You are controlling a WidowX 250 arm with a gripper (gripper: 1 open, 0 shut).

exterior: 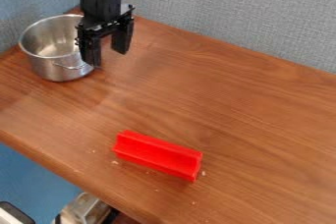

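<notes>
A shiny metal pot [50, 53] with loop handles sits on the wooden table at the upper left, near the back wall. My black gripper [104, 37] is open at the pot's right rim, its fingers pointing down; whether either finger is inside the pot is hard to tell. A red elongated block [157, 154] lies near the front of the table.
The wooden table [243, 95] is clear across its middle and right. Grey walls [237, 12] border it at the back and left. A metal fixture [84, 209] shows at the front left edge, beside a blue area.
</notes>
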